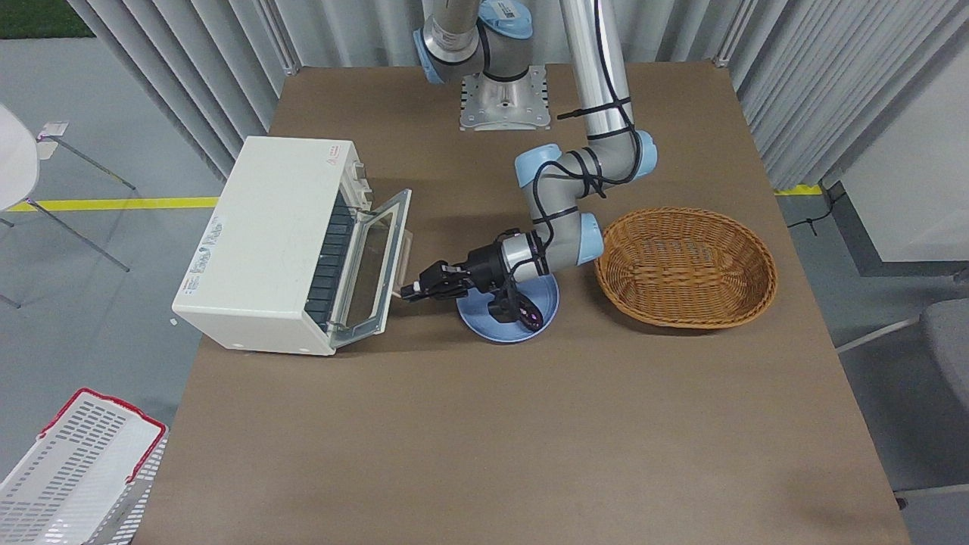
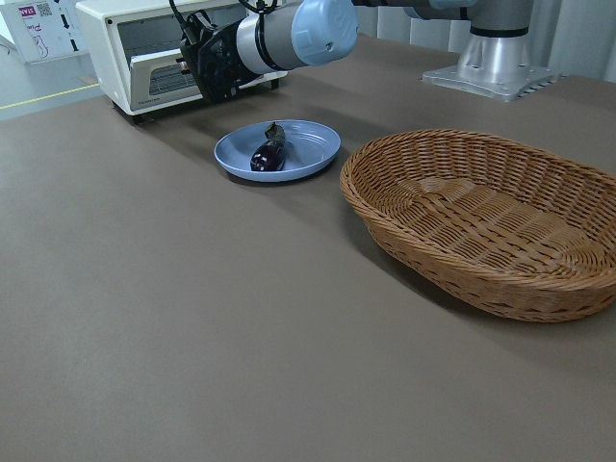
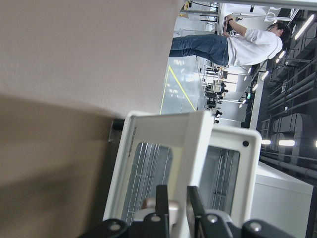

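Note:
A white toaster oven [image 1: 249, 241] stands at the table's left, its glass door [image 1: 374, 319] swung partly open toward me. My gripper [image 1: 409, 291] is at the door's handle [image 3: 190, 158]; in the wrist view its two black fingers [image 3: 161, 203] straddle part of the white handle, though how tightly they close is unclear. Below my wrist lies a blue plate [image 1: 490, 328] holding a dark eggplant [image 2: 269, 154], partly hidden by the arm in the front view.
A wicker basket [image 1: 685, 268] sits right of the plate. The front of the table [image 1: 518, 436] is clear. A person [image 3: 252, 47] stands beyond the table in the wrist view.

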